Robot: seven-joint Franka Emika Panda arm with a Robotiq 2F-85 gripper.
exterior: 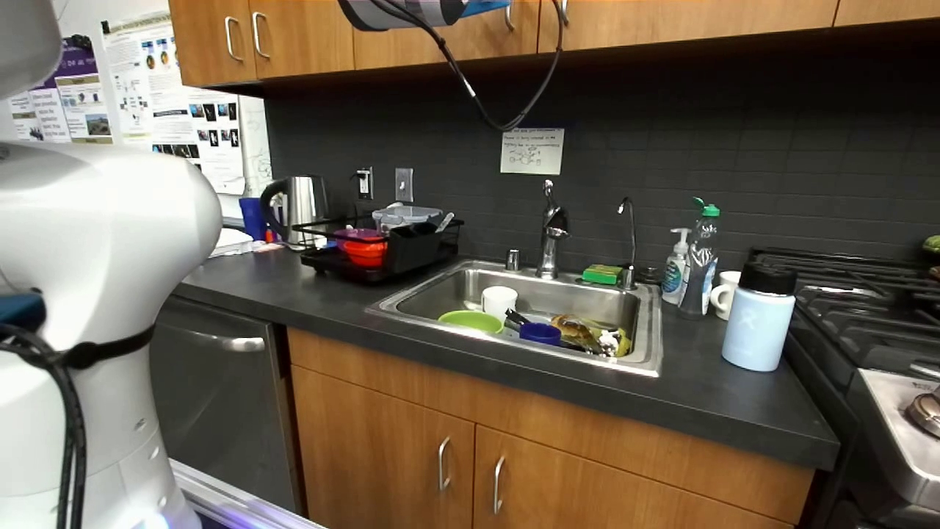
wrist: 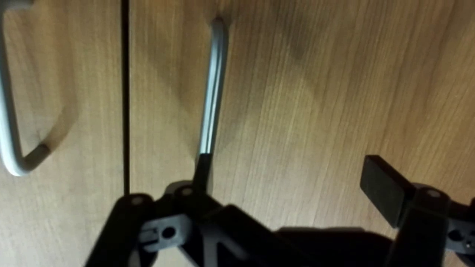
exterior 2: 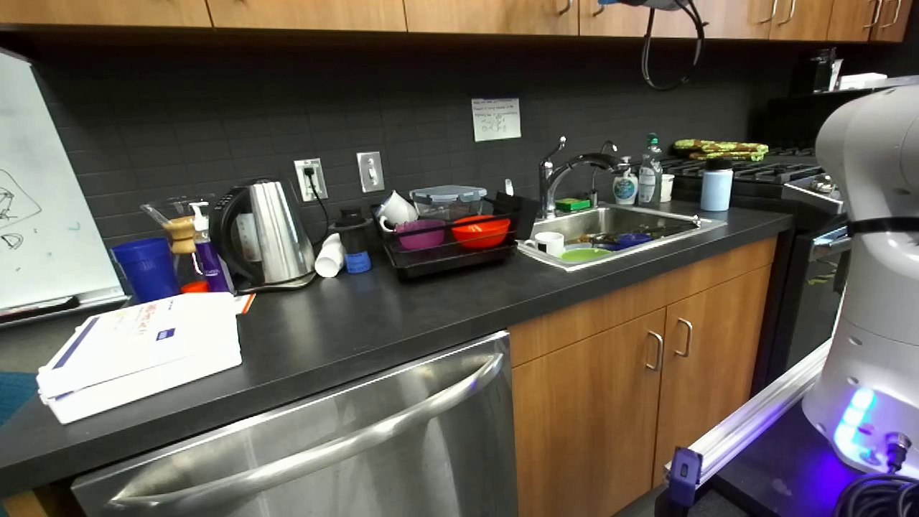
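Note:
In the wrist view, a slim metal bar handle [wrist: 212, 89] stands nearly upright on a wood-grain cabinet door [wrist: 320, 98]. My gripper is open in front of that door, its fingers wide apart and only bare wood visible between them. The left fingertip [wrist: 203, 172] covers the lower end of the handle; whether it touches cannot be told. The right finger [wrist: 385, 189] is well to the right of it. Both exterior views cut off the gripper at the top; only part of the arm [exterior: 414, 12] shows by the upper cabinets [exterior: 670, 26].
Left of a dark door seam, another handle [wrist: 11, 129] juts out. Below the arm are a sink [exterior: 648, 344] with dishes, a faucet [exterior: 548, 234] and a dish rack [exterior 2: 448, 254]. A loose cable loop [exterior: 520, 114] hangs from the arm.

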